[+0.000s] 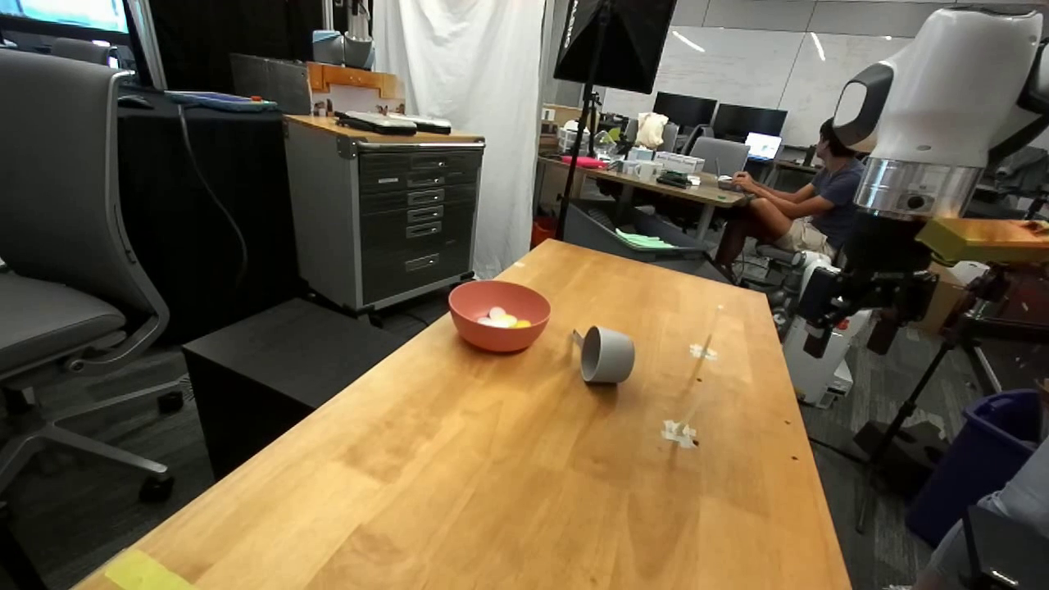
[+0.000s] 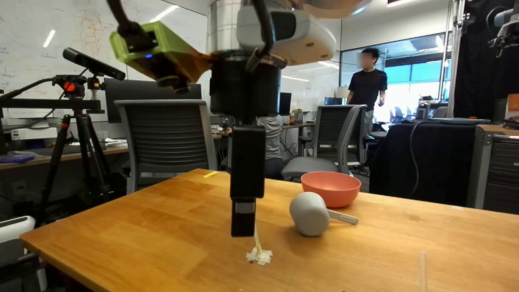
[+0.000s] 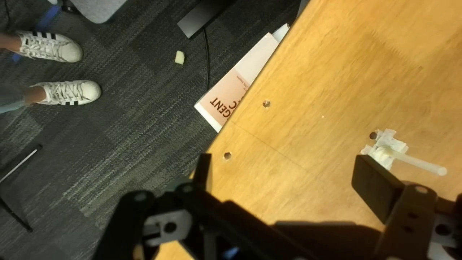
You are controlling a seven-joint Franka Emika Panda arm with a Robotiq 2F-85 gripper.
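A red-orange bowl (image 1: 499,334) stands upright on the wooden table, with several white and yellow pieces (image 1: 501,319) inside it. Beside the bowl a grey cup with a handle (image 1: 607,356) lies on its side; in the second exterior view this cup (image 2: 309,214) is in front of the bowl (image 2: 331,189). My gripper (image 1: 846,339) hangs in the air near the table's right edge, apart from both. The wrist view shows my gripper with its fingers wide apart and nothing between them. Neither bowl nor cup appears in that view.
Two thin pale sticks rise from taped patches on the table; one stick (image 3: 418,162) is close to a finger in the wrist view. A tripod and a blue bin (image 1: 978,462) stand off the right edge. The table's near half is clear.
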